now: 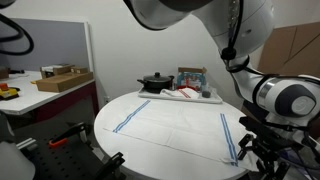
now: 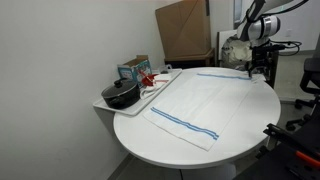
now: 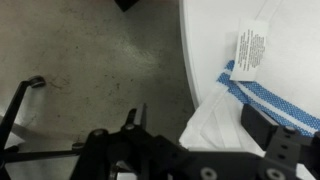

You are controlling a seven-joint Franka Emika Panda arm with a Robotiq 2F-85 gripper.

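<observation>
A white cloth (image 1: pixel 168 128) with blue stripes lies spread flat on the round white table (image 2: pixel 185 148). My gripper is open above one cloth corner at the table's edge. In the wrist view the cloth's blue stripes (image 3: pixel 285 108) and a white printed tag (image 3: pixel 249 50) show near the right finger. A folded white bit of the corner (image 3: pixel 212 122) lies between the fingers, with no grip visible on it. In exterior view 2 the gripper (image 2: pixel 264 70) is small, at the table's far end.
A black pot (image 2: pixel 121 94) sits on a tray (image 2: pixel 155 96) at the table's side, along with boxes and smaller items. Past the edge, the grey floor (image 3: pixel 110 60) drops away under the left finger. Much of the tabletop around the cloth is bare.
</observation>
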